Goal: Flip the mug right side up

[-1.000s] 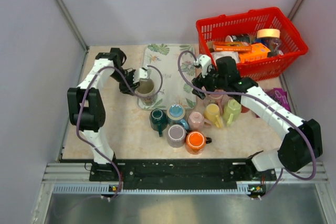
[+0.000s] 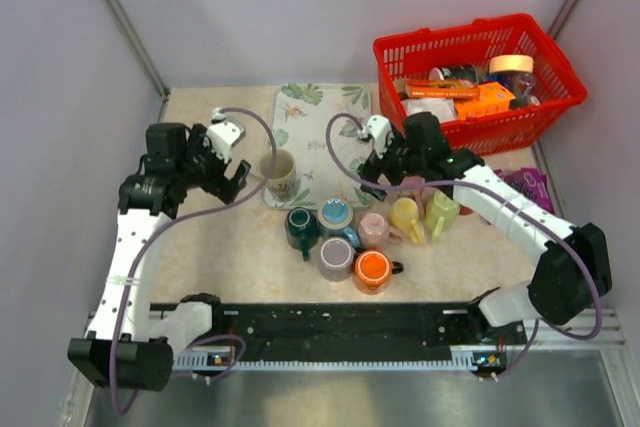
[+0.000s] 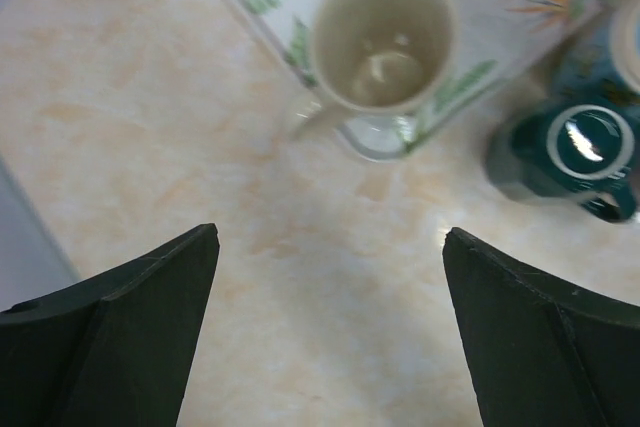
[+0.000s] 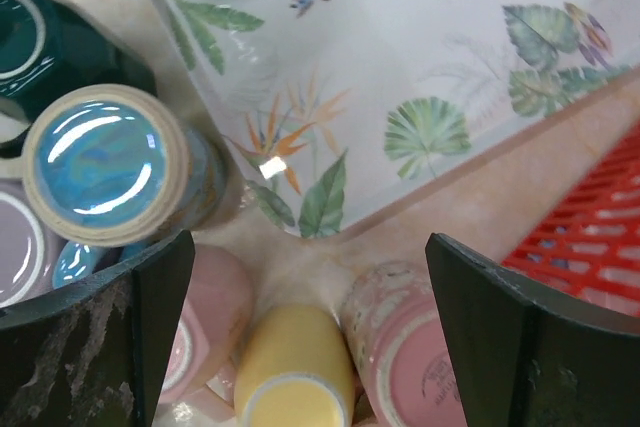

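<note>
A cream mug (image 2: 283,183) with its mouth up stands on the near left corner of the floral tray (image 2: 318,152). The left wrist view looks into this upright mug (image 3: 385,42), its handle pointing left toward me. My left gripper (image 2: 232,182) is open just left of it, with nothing between its fingers. Over the tray's right near side, my right gripper (image 2: 376,176) hangs open and empty. In the right wrist view, the bare tray corner, several mugs and part of the red basket show beyond its fingers (image 4: 120,327).
Several upside-down mugs crowd the near side of the tray, among them a dark green one (image 2: 301,229), a blue one (image 2: 335,215) and an orange one (image 2: 373,270). A full red basket (image 2: 480,132) stands at the back right. The table's left side is clear.
My left gripper, near the mug's handle before, has opened and drawn back left, away from the mug. The mug keeps its place. My right gripper has shifted slightly nearer the table's front.
</note>
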